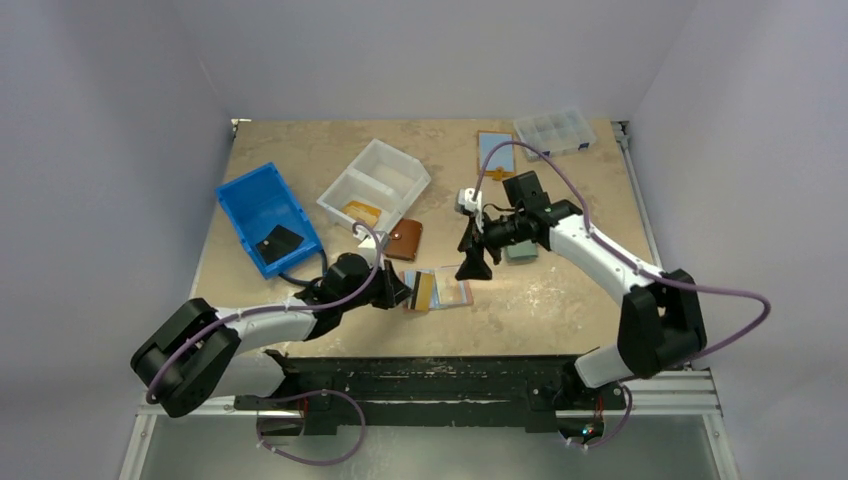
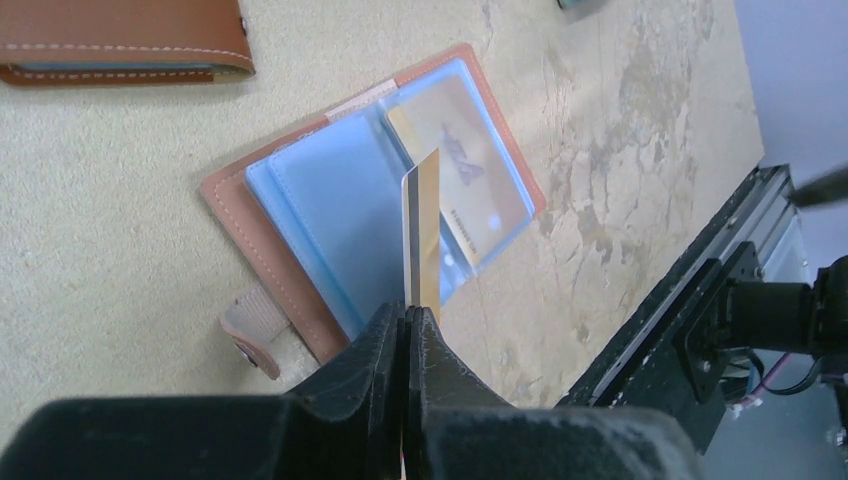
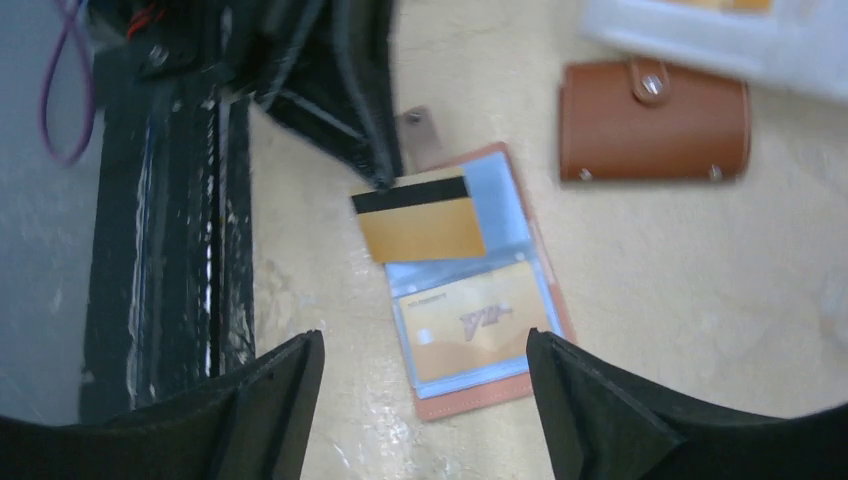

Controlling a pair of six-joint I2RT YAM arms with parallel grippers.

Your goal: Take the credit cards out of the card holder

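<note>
An open card holder (image 2: 330,215) with brown backing and blue sleeves lies at the front centre; a pale card (image 3: 475,330) rests in one sleeve. My left gripper is shut on a gold card with a black stripe (image 2: 426,220), held over the holder's other sleeve. My right gripper is part open above the holder, with nothing visible between its fingers.
A closed brown holder (image 1: 404,240), a white divided bin (image 1: 392,172), a blue bin (image 1: 240,195), a clear case (image 1: 555,132), another holder (image 1: 496,150) and a green item (image 1: 521,252) surround the work. The front right of the table is clear.
</note>
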